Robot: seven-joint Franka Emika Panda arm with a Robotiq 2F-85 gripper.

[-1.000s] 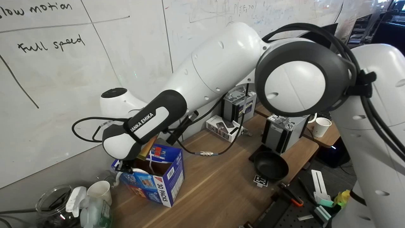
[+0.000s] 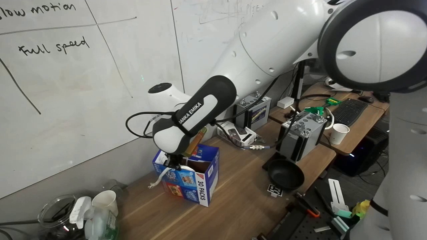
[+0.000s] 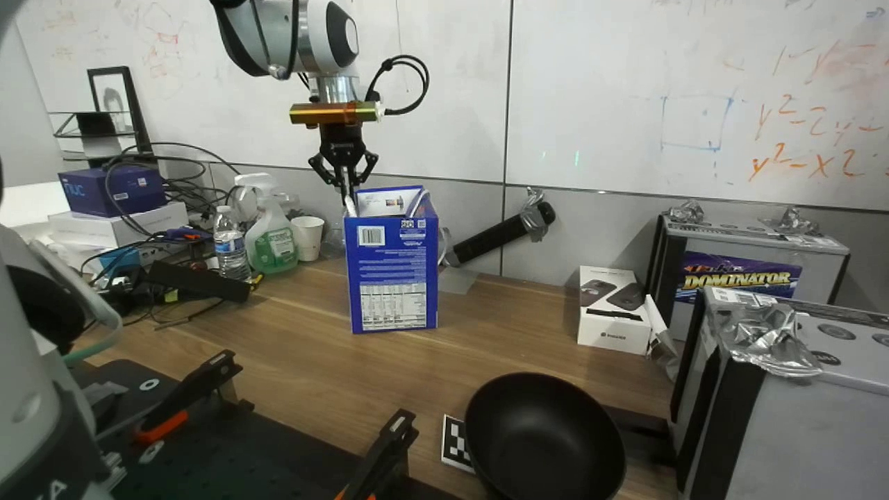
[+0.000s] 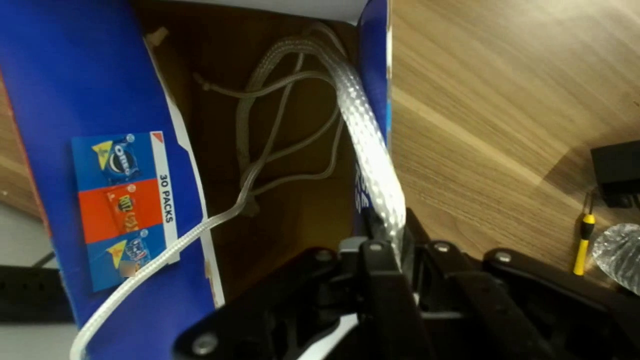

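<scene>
A blue snack box (image 2: 202,190), printed "30 PACKS", has its open top upward below the arm. My gripper (image 3: 346,193) points down at one rim of the box (image 3: 393,283) and is shut on a thick white braided rope (image 4: 367,129). In the wrist view the rope runs from the fingers into the box, where thinner white strands loop over the brown inside; one strand crosses the opposite flap (image 4: 36,120). A rope end hangs outside the box in exterior view 1. The box wall meets the fingers; whether it is pinched too I cannot tell.
A spray bottle (image 3: 271,229) and a paper cup (image 3: 308,237) stand left of the box in exterior view 2. A black pan (image 3: 546,437) lies nearer the front. A white carton (image 3: 614,310) and large batteries (image 3: 792,400) stand at right. Bare tabletop lies between.
In exterior view 1 the arm and gripper have moved right and slightly up the picture. The box has shifted with them, away from the bottle and cup.
</scene>
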